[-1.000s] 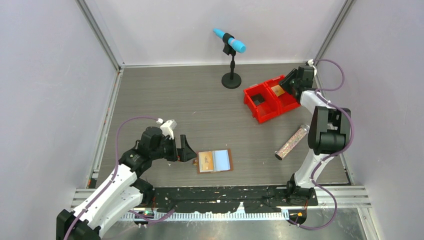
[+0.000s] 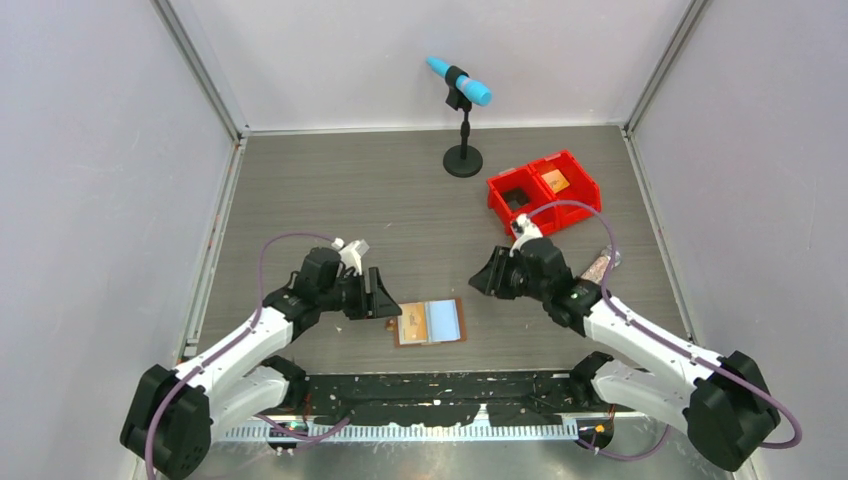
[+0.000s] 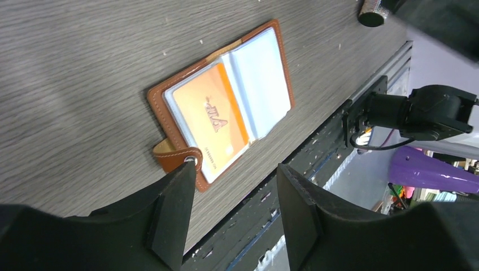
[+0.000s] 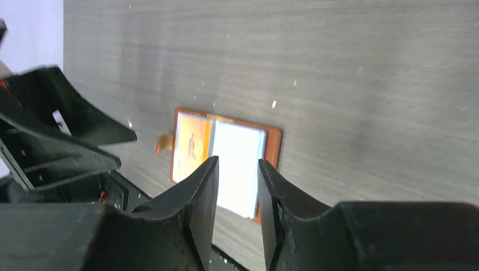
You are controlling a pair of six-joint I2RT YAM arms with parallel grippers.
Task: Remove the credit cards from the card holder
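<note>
The brown leather card holder (image 3: 285,70) lies open and flat on the table near its front edge. An orange card (image 3: 206,113) shows in one half and a pale blue-white card (image 3: 262,76) in the other. Its strap with a snap (image 3: 183,158) sticks out on the left. My left gripper (image 2: 388,295) hovers at that strap side, its fingers apart and empty. To the right of the holder, my right gripper (image 2: 480,285) is in the air, open with nothing between its fingers; the pale half shows beyond them in the right wrist view.
A red two-part box (image 2: 515,180) stands at the back right, an orange card (image 2: 555,180) in one compartment and something dark in the other. A glittery tube (image 2: 600,265) is partly hidden by the right arm. A microphone stand (image 2: 462,160) is at the back; the table's left rear is clear.
My right arm has swung from the red box toward the front middle, beside the holder. The left gripper has shifted slightly to the right. The card holder has stayed in place.
</note>
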